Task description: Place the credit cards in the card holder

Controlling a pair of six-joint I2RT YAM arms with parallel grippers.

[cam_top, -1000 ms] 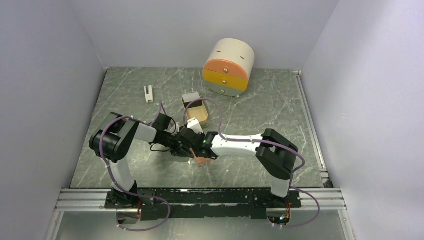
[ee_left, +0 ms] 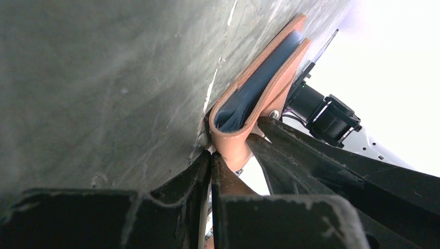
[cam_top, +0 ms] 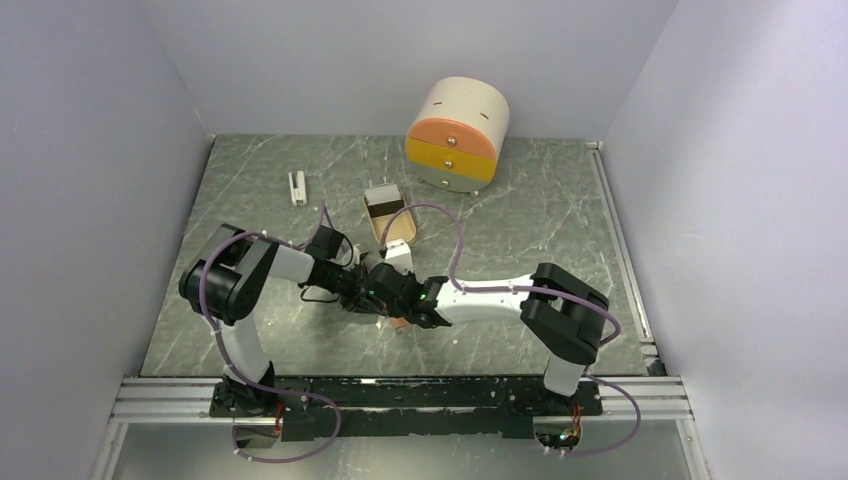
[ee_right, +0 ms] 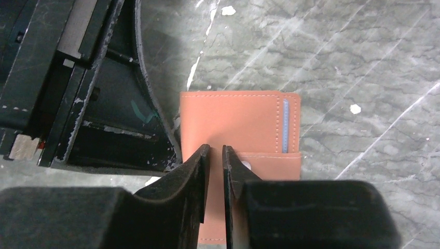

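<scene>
The salmon-pink card holder stays on the grey table, its opening spread around a dark blue inside [ee_left: 254, 96] in the left wrist view. On its folded edge my left gripper is shut. Over the holder's front, beside the snap button [ee_right: 246, 165], my right gripper is narrowly open, with pink showing through the gap between its fingers. From above, the arms hide most of the holder [cam_top: 399, 323]. No credit card can be clearly made out in the wrist views.
Behind the grippers stands a beige box [cam_top: 396, 228] with dark and white contents. A small white object [cam_top: 298, 188] lies at the back left. The rounded drawer cabinet [cam_top: 460, 130] is at the back. Table space on the right is clear.
Over the last second my right arm has shifted slightly to the right. It covers more of the holder from above. The left arm has stayed in place.
</scene>
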